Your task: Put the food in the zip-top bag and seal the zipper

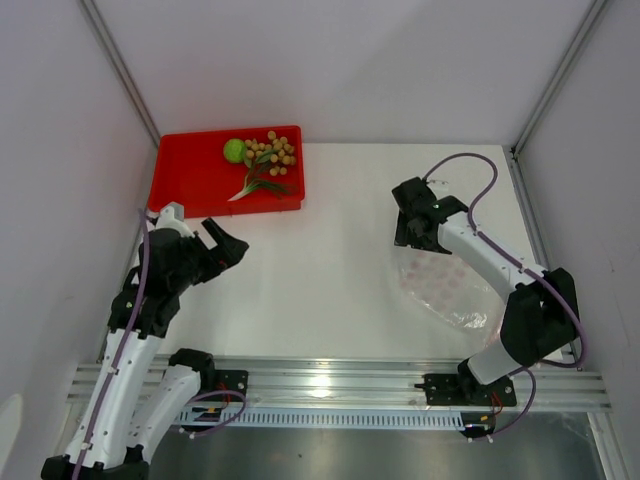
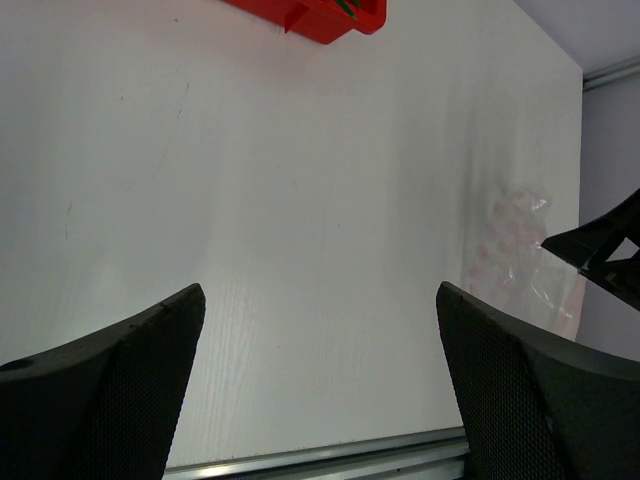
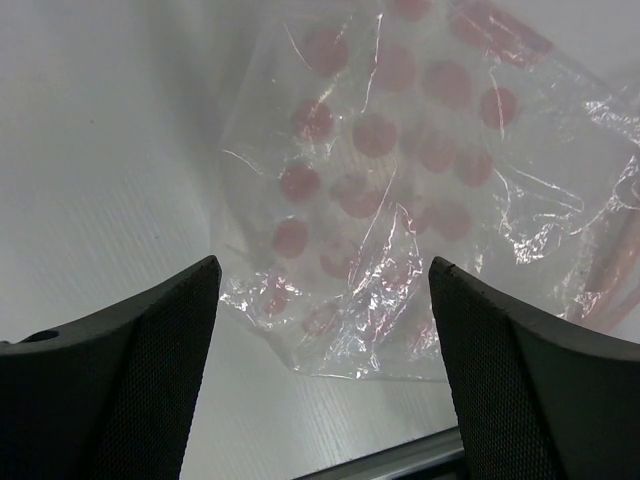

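Note:
The clear zip bag point(image 1: 445, 285), with pink dots, lies flat at the table's right; the right wrist view shows it point(image 3: 370, 200) wrinkled. My right gripper point(image 1: 410, 238) is open above the bag, nothing between its fingers. In the red bin point(image 1: 180, 170) at the back left are a green round vegetable point(image 1: 235, 151), a cluster of small tan fruits point(image 1: 281, 150) and a leafy green with a white stalk point(image 1: 250, 187). My left gripper point(image 1: 222, 250) hangs open and empty over the table's left, in front of the bin.
The middle of the white table point(image 1: 330, 270) is bare. Walls close in the sides and back, and a metal rail point(image 1: 320, 370) runs along the front edge.

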